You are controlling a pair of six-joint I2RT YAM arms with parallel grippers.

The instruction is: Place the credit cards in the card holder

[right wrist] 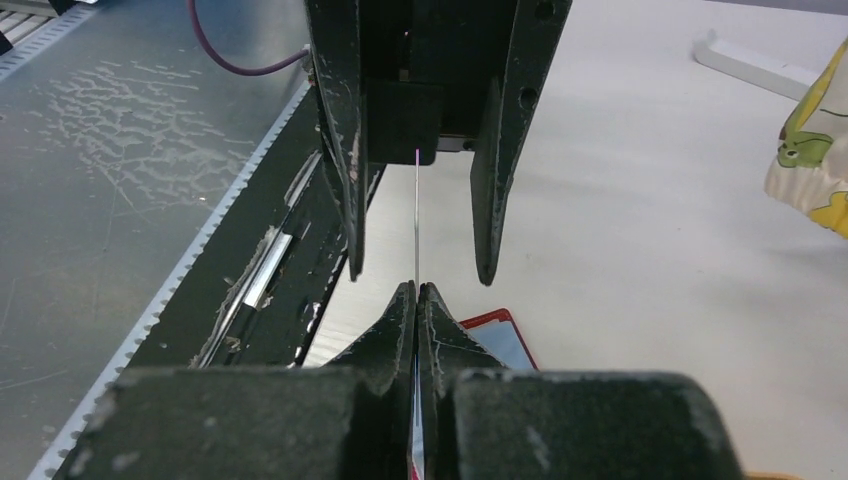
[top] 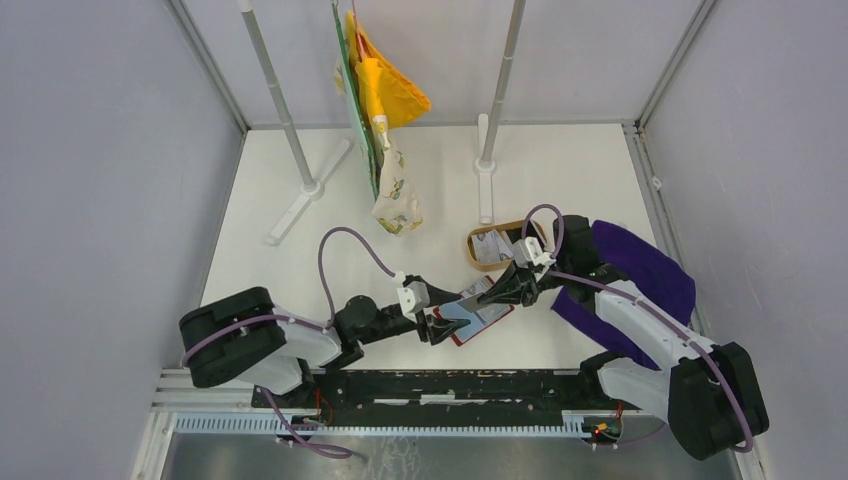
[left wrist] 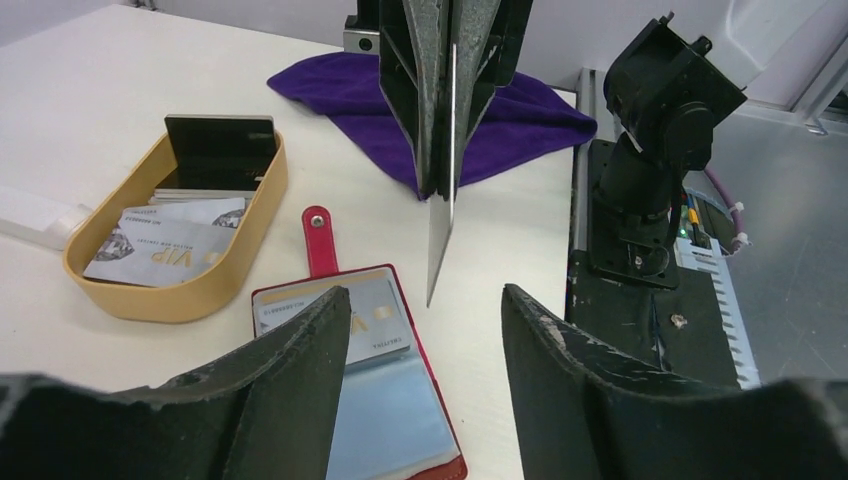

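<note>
A thin card (left wrist: 440, 245), seen edge-on in the left wrist view, hangs from my right gripper, which is shut on it. Its far edge stands between the parted fingers of my left gripper, which is open and touches neither face that I can see. Below both lies the card holder (left wrist: 388, 400), red-edged and spread flat, with clear pockets and a red snap strap (left wrist: 320, 243). A card with a gold mark (left wrist: 372, 333) shows in its upper pocket. From above, the grippers cover part of the holder.
The tan box (left wrist: 262, 215) behind the holder contains silver VIP cards (left wrist: 180, 250) and a black card (left wrist: 222, 150). A purple cloth (top: 640, 290) lies at right. Hanging bags and a white stand foot (top: 485, 190) occupy the back; the left table is clear.
</note>
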